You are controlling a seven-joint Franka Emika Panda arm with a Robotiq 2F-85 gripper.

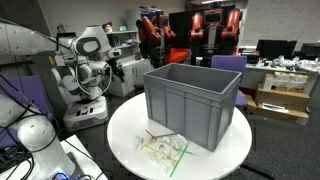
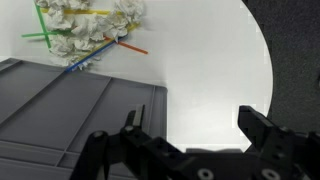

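On the round white table [image 1: 130,115], crumpled pale paper pieces [image 1: 163,155] lie in a loose cluster near the front edge. Thin coloured sticks, among them a green one [image 1: 179,163], lie in and around that cluster. Behind it a large grey bin [image 1: 183,115] stands upright with its open top facing up; its floor is hidden. In the wrist view the papers [image 2: 88,35] are at the upper left and the bin [image 2: 60,110] at the lower left. My gripper is open, its fingers wide apart with only white tabletop between them. It hangs above the table's left side, away from the papers.
Clear tabletop [image 2: 205,60] lies beside the papers and bin in the wrist view. The bin's tall walls stand up from the table. Cardboard boxes [image 1: 283,100] and a purple chair [image 1: 229,64] are in the background.
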